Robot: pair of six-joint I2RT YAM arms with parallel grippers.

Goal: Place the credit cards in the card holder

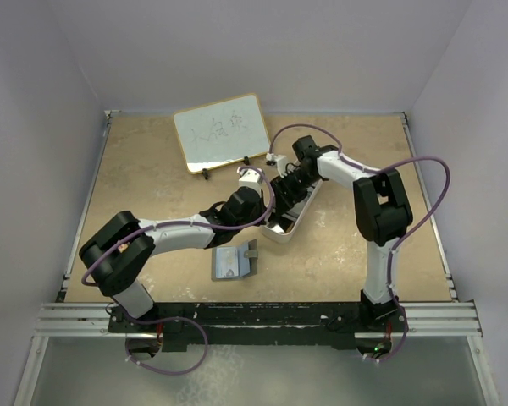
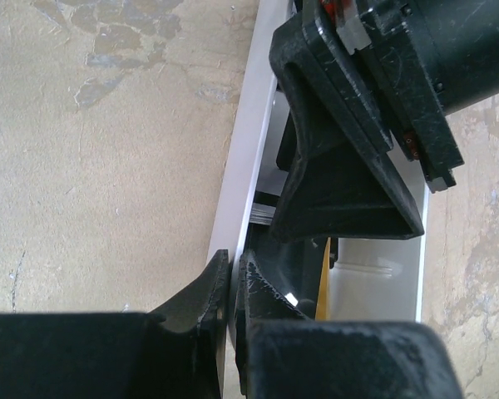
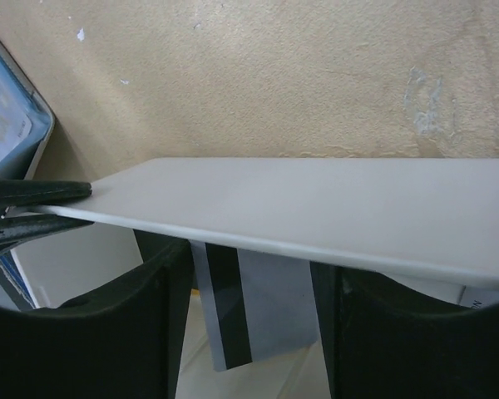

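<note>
A white tray (image 1: 279, 233) holding dark and grey cards sits right of centre. My left gripper is shut on the near end of the tray's long wall (image 2: 238, 208). My right gripper reaches down inside the tray, part open, with a grey card with a black stripe (image 3: 270, 307) between its fingers; whether it grips it is unclear. A yellow card (image 2: 323, 291) shows among the dark ones. The blue-grey card holder (image 1: 233, 260) lies on the table in front of the left arm.
A whiteboard (image 1: 221, 133) lies at the back centre. The wooden table (image 1: 127, 169) is clear at the left and front right.
</note>
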